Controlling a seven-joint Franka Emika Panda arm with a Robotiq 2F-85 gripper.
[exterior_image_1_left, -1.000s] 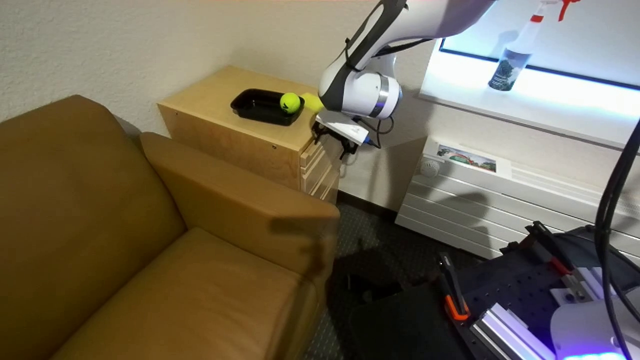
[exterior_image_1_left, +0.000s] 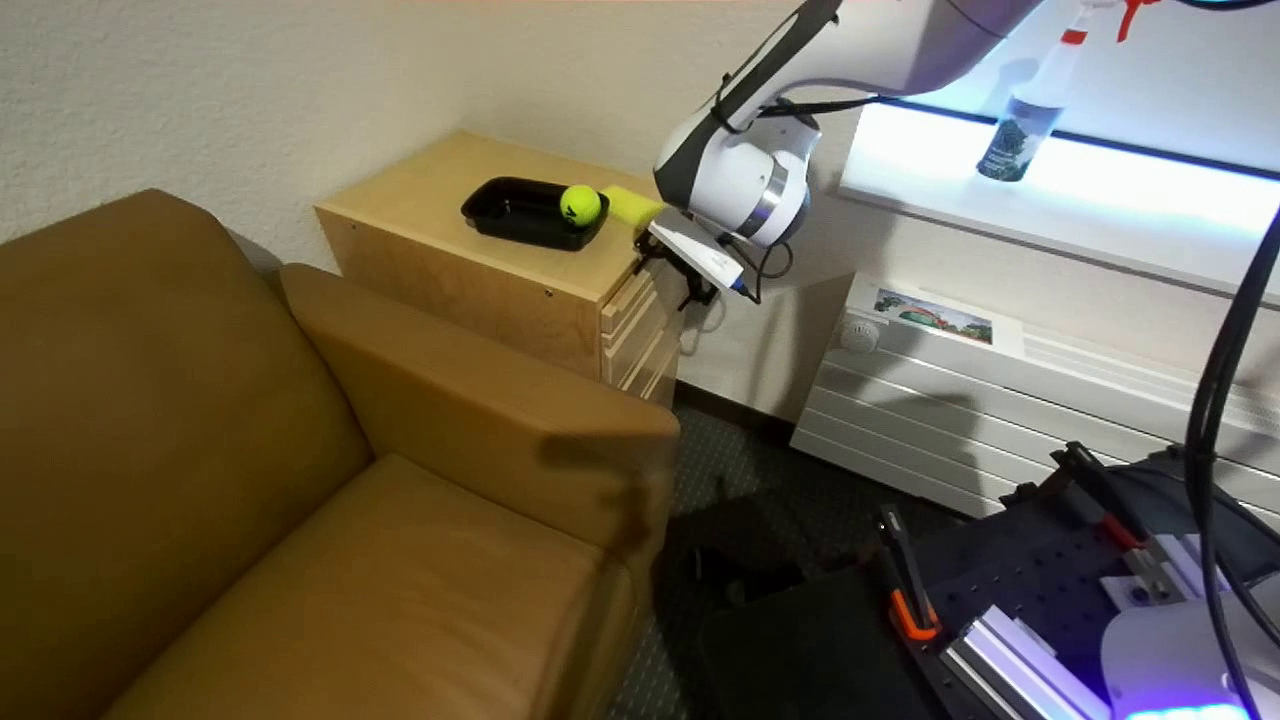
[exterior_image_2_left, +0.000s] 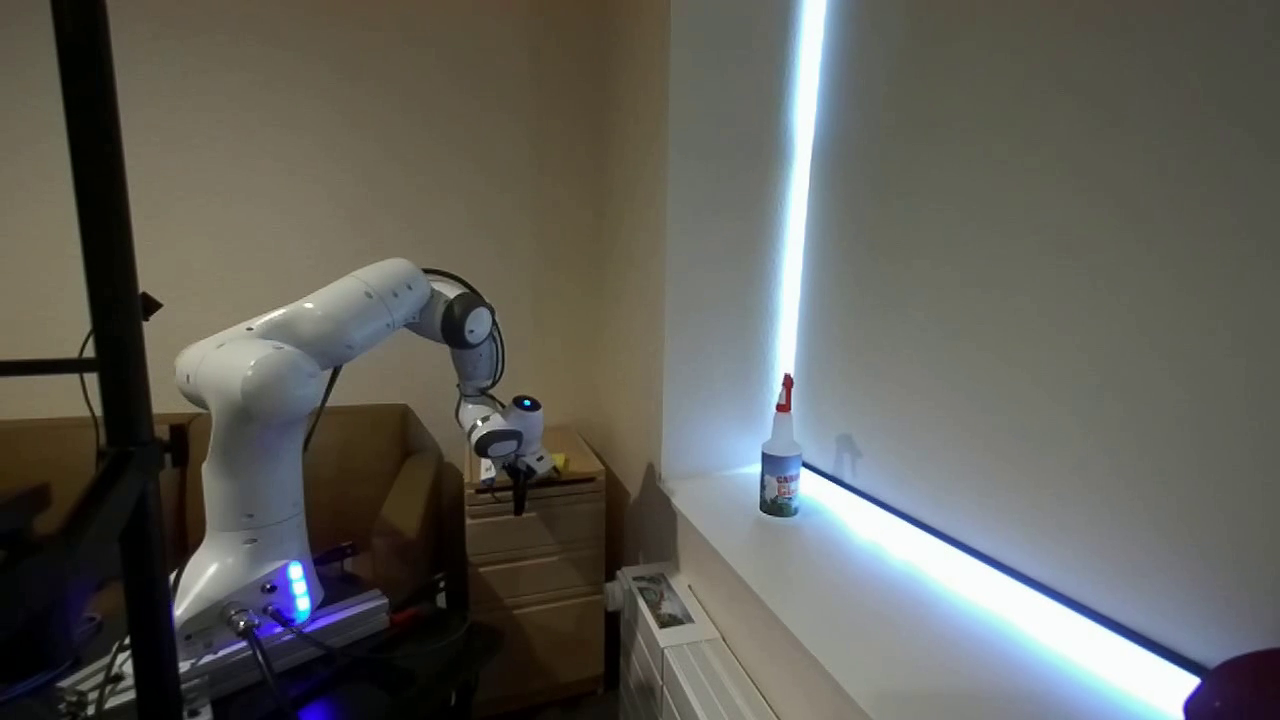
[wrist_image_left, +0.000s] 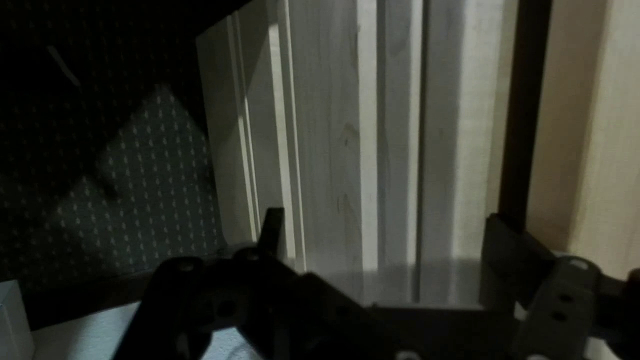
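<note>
In the wrist view my gripper is open, its dark fingers (wrist_image_left: 273, 231) wide apart. Nothing appears held between them. Beyond them are the pale wooden drawer fronts (wrist_image_left: 330, 150) of a cabinet, with a dark gap running beside the top one. Exterior view 1 shows the gripper (exterior_image_1_left: 667, 278) at the upper front edge of the wooden cabinet (exterior_image_1_left: 468, 270); whether it touches is unclear. On the cabinet top are a black tray (exterior_image_1_left: 516, 216), a yellow-green tennis ball (exterior_image_1_left: 581, 205) at the tray's right end, and a yellow item (exterior_image_1_left: 630, 205), partly hidden by my hand.
A brown sofa (exterior_image_1_left: 480, 372) stands close to the cabinet's side. To the right are a white radiator (exterior_image_1_left: 912, 408) and a windowsill with a spray bottle (exterior_image_1_left: 1026, 126). A black clamp (exterior_image_1_left: 908, 570) rises from the robot's base table. Carpet shows between sofa and radiator.
My hand has shifted a little to the right in exterior view 1 and its angle has tipped. More of the yellow item shows. Tray and ball have stayed put.
</note>
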